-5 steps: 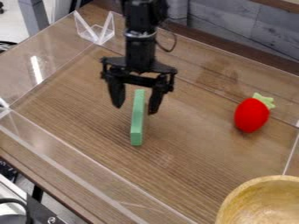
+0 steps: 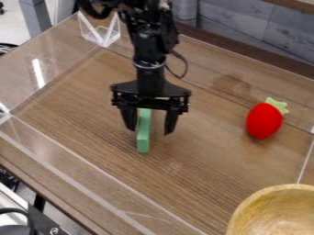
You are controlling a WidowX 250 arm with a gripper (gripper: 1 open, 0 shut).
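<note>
My gripper (image 2: 151,115) hangs from the dark arm in the middle of the camera view, open, its fingers either side of a long green object (image 2: 142,140) lying on the wooden table (image 2: 98,174). The green object's upper part is near the gripper's left side, partly hidden by it.
A red strawberry-like toy (image 2: 263,120) with green leaves lies to the right. A yellow bowl (image 2: 270,216) is at the bottom right corner. A clear object (image 2: 101,26) stands at the back left. The table's front and left are mostly clear.
The arm has shifted and turned over the last second, now sitting a little right of its last position.
</note>
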